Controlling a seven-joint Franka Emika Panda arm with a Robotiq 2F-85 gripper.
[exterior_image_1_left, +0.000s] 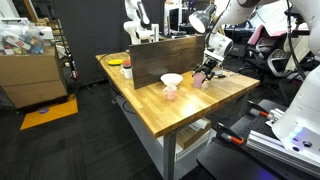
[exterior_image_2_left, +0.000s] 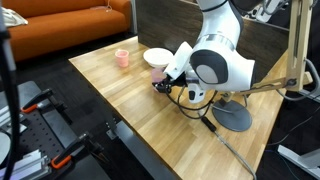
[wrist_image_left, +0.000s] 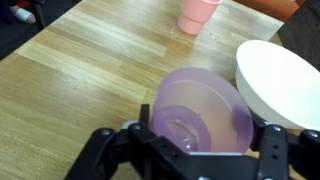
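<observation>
A translucent pink-purple cup fills the near middle of the wrist view, its open rim facing the camera. My gripper is open, with one finger on each side of this cup; whether either finger touches it I cannot tell. In exterior view 1 the same cup stands at the right part of the table. Part of it is covered by the gripper in exterior view 2.
A white bowl sits right beside the cup. Farther off is a smaller pink cup. Along the table's back runs a dark panel. Bare wood lies to the left in the wrist view.
</observation>
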